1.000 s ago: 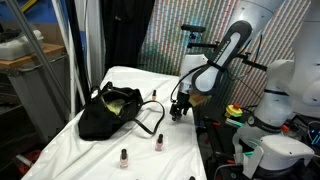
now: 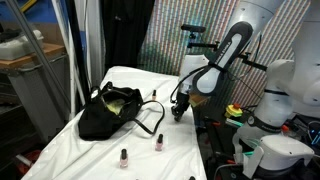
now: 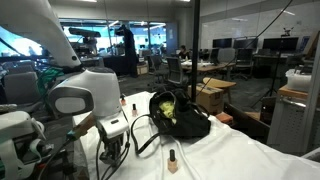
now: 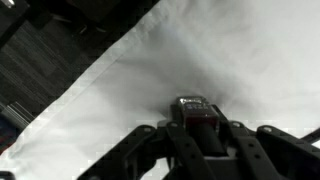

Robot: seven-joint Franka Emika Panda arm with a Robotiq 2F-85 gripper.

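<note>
Low over the white-covered table (image 2: 105, 155), my gripper (image 2: 177, 115) points downward near the table's right side. In the wrist view the gripper is shut on a small dark bottle (image 4: 199, 104), whose top end shows between the fingers. Exterior view 2 has the gripper (image 3: 112, 158) close to the cloth at the left, where the held bottle is hard to make out. A black bag (image 2: 108, 110) with something yellow-green inside lies open on the table, its strap stretching toward my gripper.
Two small dark-topped bottles, a near one (image 2: 124, 158) and a farther one (image 2: 159, 143), stand apart on the cloth. A further small bottle (image 2: 154, 95) is behind the bag. In exterior view 2 a small bottle (image 3: 172, 161) stands at the front. The left part of the cloth is clear.
The arm and gripper look almost still, with at most a slight shift near the table. The bag and the standing bottles have stayed in place.
</note>
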